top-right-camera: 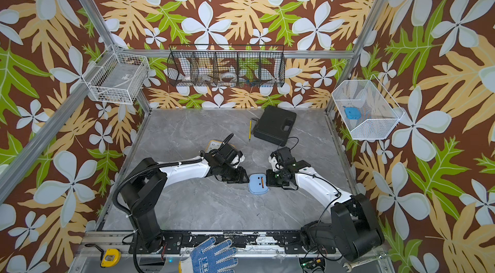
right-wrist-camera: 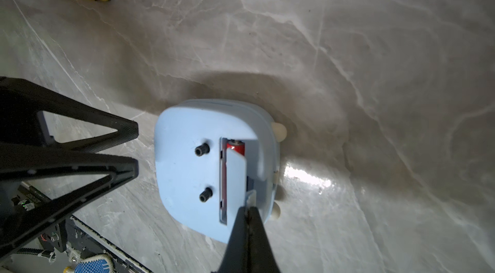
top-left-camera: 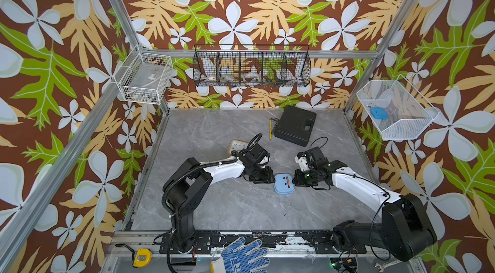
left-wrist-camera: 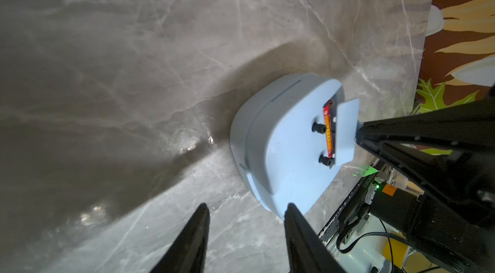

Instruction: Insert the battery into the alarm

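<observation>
A pale blue alarm (top-left-camera: 282,186) lies on the table between my grippers. A red battery sits in its compartment, with the white lid (right-wrist-camera: 236,180) raised and partly over it in the right wrist view. My left gripper is open with nothing between its fingers, beside the alarm; in the right wrist view its black fingers are at the left. My right gripper is shut at the lid's outer side, its tip seemingly touching the lid.
A black case (top-left-camera: 295,124) and a yellow pencil-like tool (top-left-camera: 270,130) lie at the back; another boxy item (top-left-camera: 236,145) is behind the left arm. Wire baskets hang on the walls. The table's sides are clear.
</observation>
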